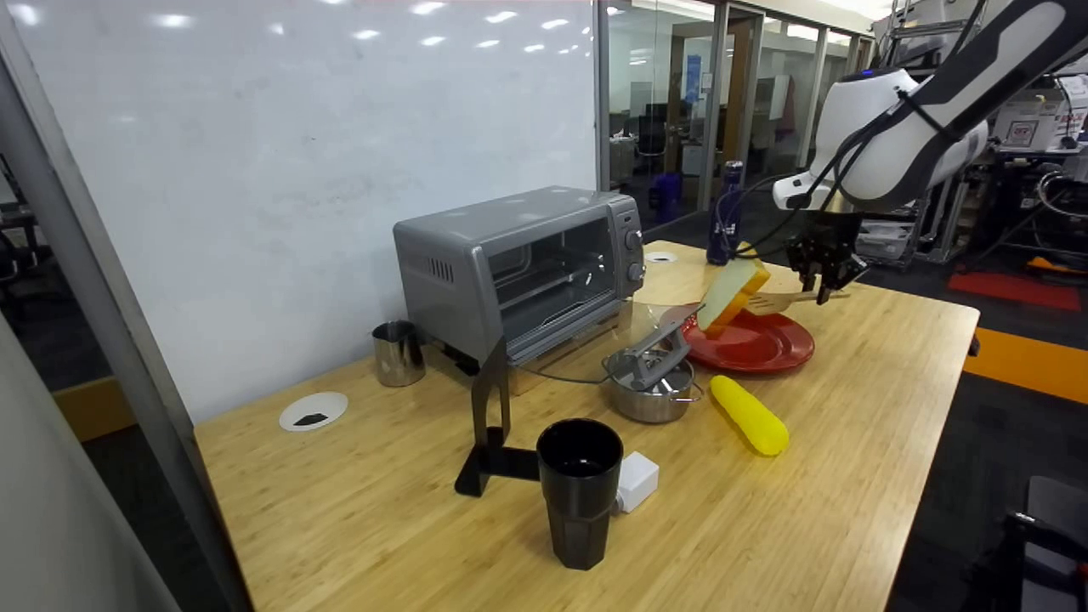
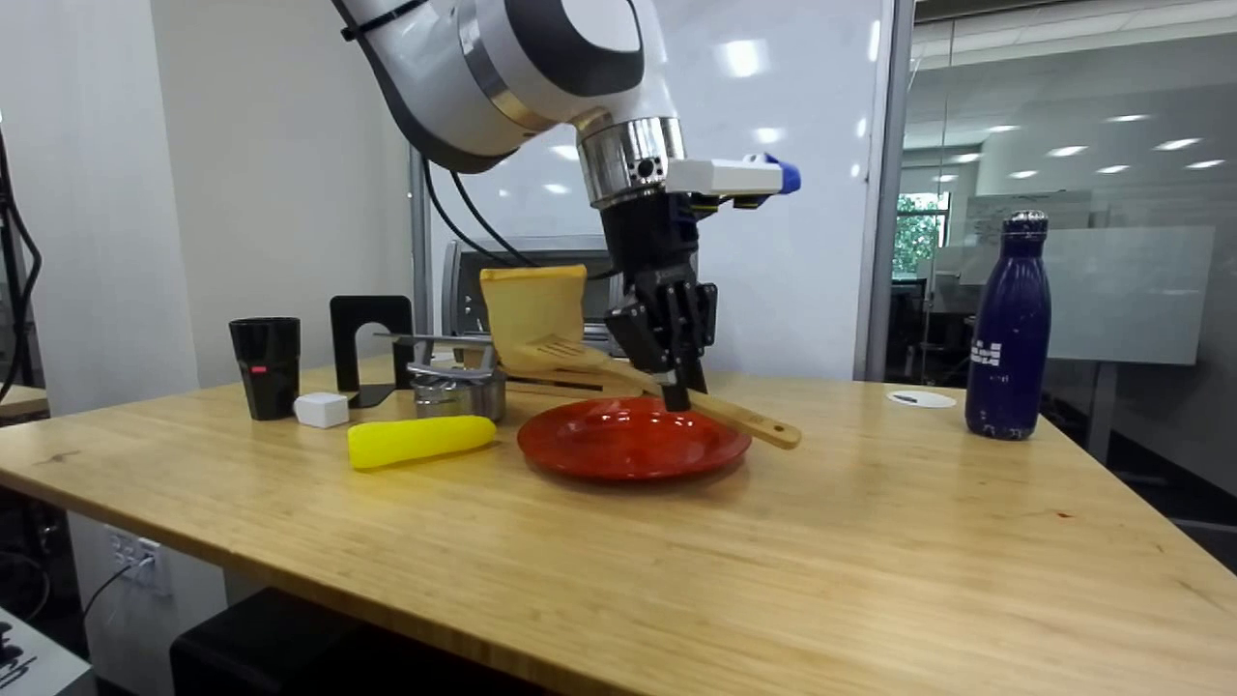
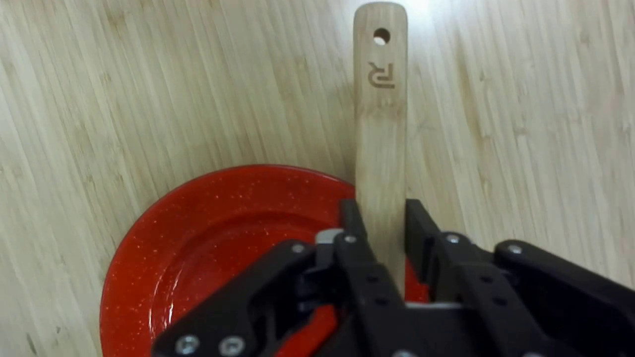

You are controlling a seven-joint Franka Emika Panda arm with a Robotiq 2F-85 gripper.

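My gripper is shut on the handle of a wooden spatula, which lies between both fingers. In exterior view 2, the slotted spatula head reaches left over the red plate, and the handle end points down to the right. A slice of bread is tipped steeply up beside the spatula head, over the plate's oven-side part. Its yellowish face shows in exterior view 2. Whether its lower edge touches the plate cannot be told. The wrist view does not show the bread.
Near the plate sit a metal pot with grey tongs across it and a yellow elongated object. Behind is a grey toaster oven with its door down. A dark blue bottle stands right; the table's front is clear.
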